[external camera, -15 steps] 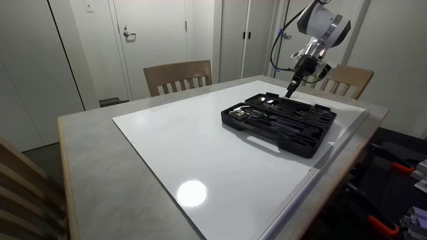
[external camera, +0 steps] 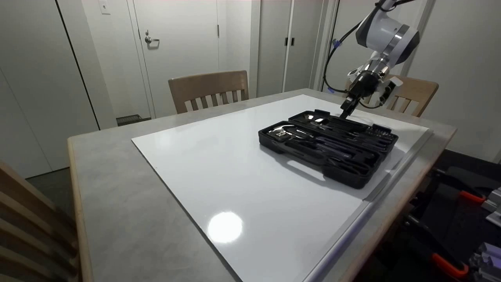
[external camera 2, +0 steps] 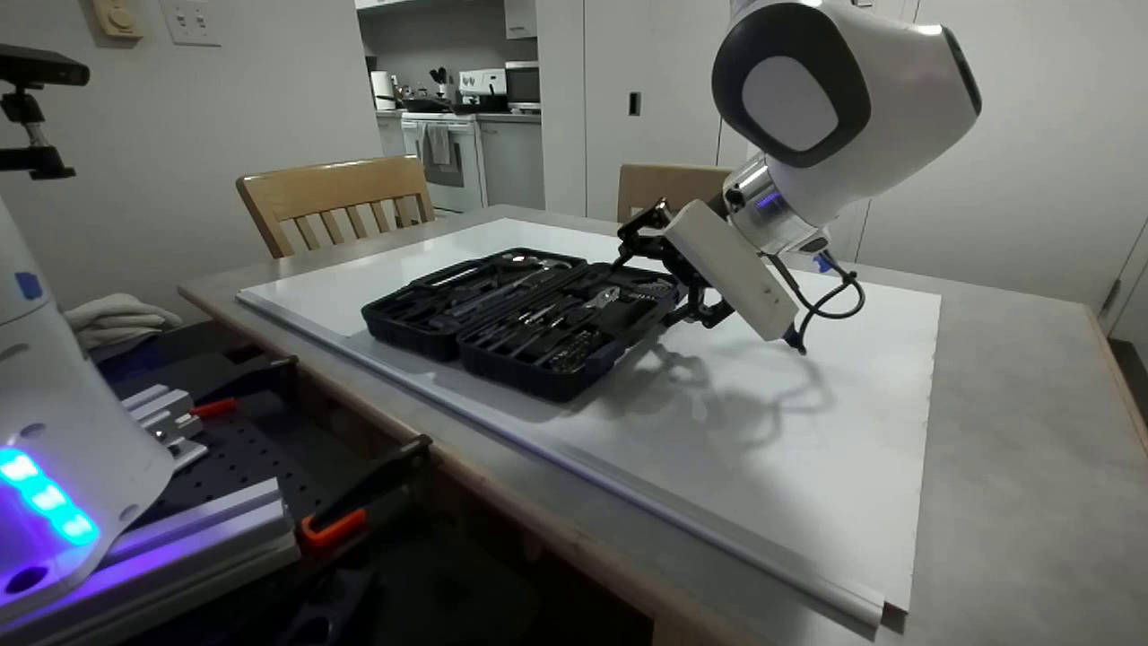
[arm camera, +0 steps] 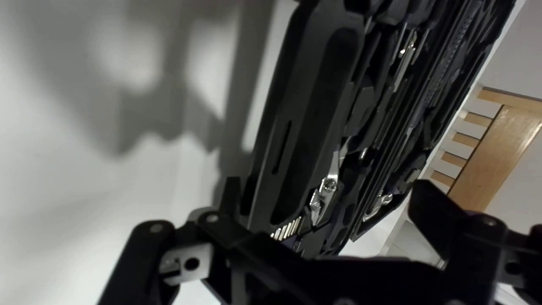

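A black tool case (external camera: 324, 157) lies spread open on the white board, both halves filled with hand tools. My gripper is open at the case's far half as seen in exterior view 1, its fingers wide apart. One finger (arm camera: 232, 195) is by the outer edge of that half in the wrist view; whether it touches the case is unclear. The other finger (arm camera: 429, 203) stands out over the tools. Silver pliers or a similar metal tool (arm camera: 327, 188) shows between the fingers, held by neither. In exterior view 2 the gripper (external camera 2: 651, 282) reaches in from the right.
The white board (external camera: 211, 174) has wide clear room left of the case in exterior view 1. A raised rail (external camera 2: 646, 506) runs along one board edge. Wooden chairs (external camera: 209, 89) stand around the table. Clamps with orange handles (external camera 2: 334, 528) sit beside the robot base.
The gripper has come lower and slightly right in exterior view 1, down to the case's far edge. The case has shifted a little, its right end nearer the camera.
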